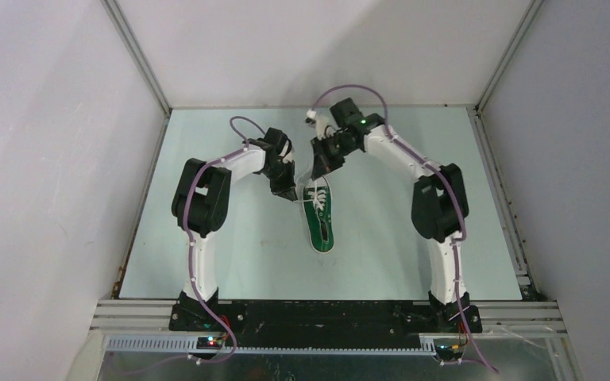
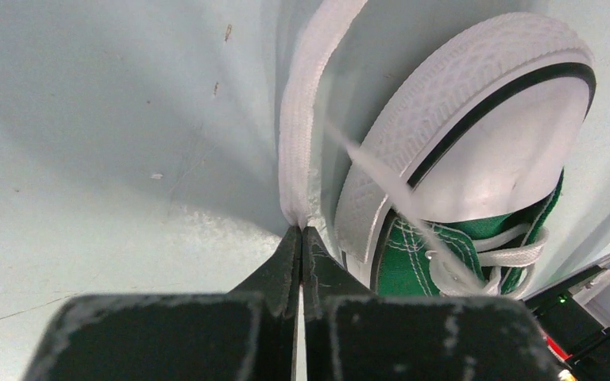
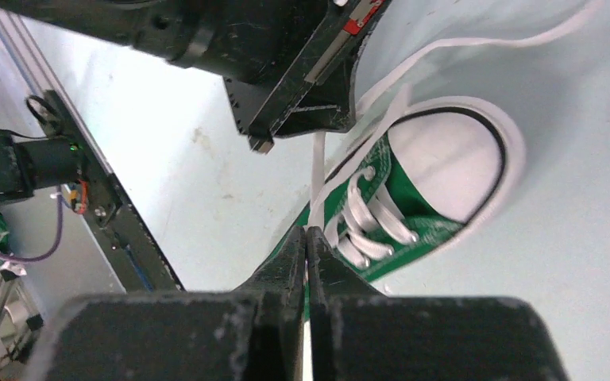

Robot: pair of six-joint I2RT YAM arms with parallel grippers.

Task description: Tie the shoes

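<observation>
A green sneaker with white toe and laces (image 1: 320,226) lies on the table, toe toward the back. My left gripper is shut on a flat white lace (image 2: 298,143), low beside the toe; the lace runs away from its tips. My right gripper is shut on a white lace (image 3: 357,159) above the shoe, the strand rising over the lacing. In the left wrist view that strand shows blurred across the toe. In the top view the right gripper stands higher and to the right of the left one.
The pale table (image 1: 381,254) is clear around the shoe. Both arms come in from the front corners, their bodies close over the shoe's toe end. White walls bound the back and sides.
</observation>
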